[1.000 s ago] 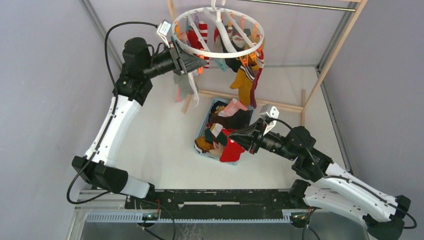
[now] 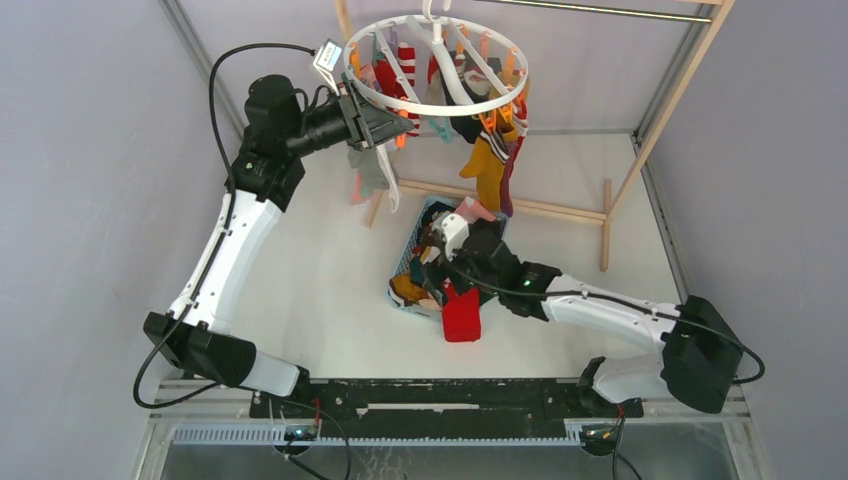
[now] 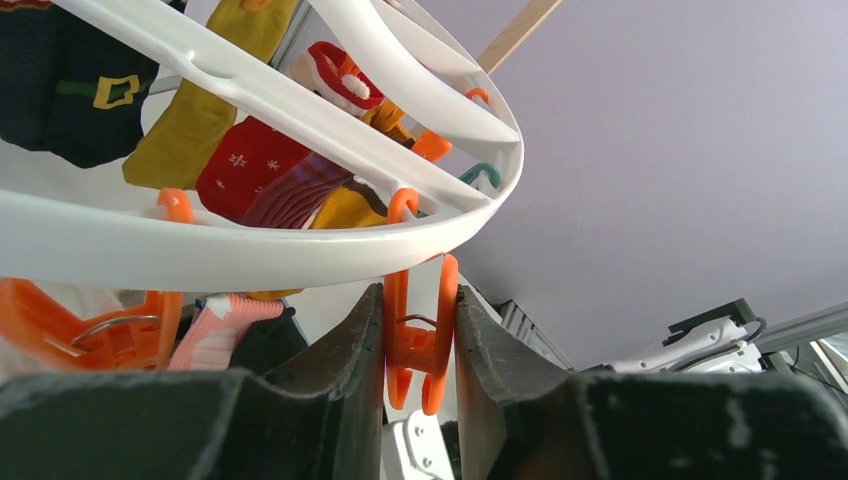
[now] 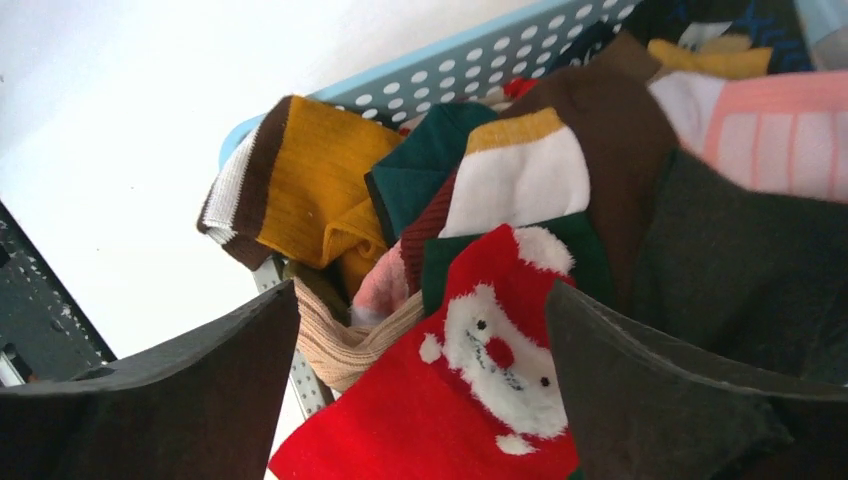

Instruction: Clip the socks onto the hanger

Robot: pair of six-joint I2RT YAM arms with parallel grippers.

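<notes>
The white round hanger (image 2: 462, 109) hangs at the top, socks clipped around it. My left gripper is shut on an orange clip (image 3: 415, 347) under the hanger's rim (image 3: 330, 252); no sock shows in that clip. Over the basket, my right gripper stands open, its fingers (image 4: 215, 385) apart. Between and below them lies a red sock with a white bearded face (image 4: 505, 365), draped across the basket's front edge. In the top view this red sock (image 2: 462, 318) sticks out beneath the right arm, which hides part of the basket.
The blue basket (image 4: 430, 80) holds several more socks, among them a mustard one (image 4: 325, 170), a brown one (image 4: 625, 140) and a pink striped one (image 4: 780, 140). A wooden stand (image 2: 665, 100) rises behind. The floor to both sides of the basket is clear.
My right gripper has moved left and farther over the basket. The red sock now reaches farther over the front edge than a second ago. The left arm is still.
</notes>
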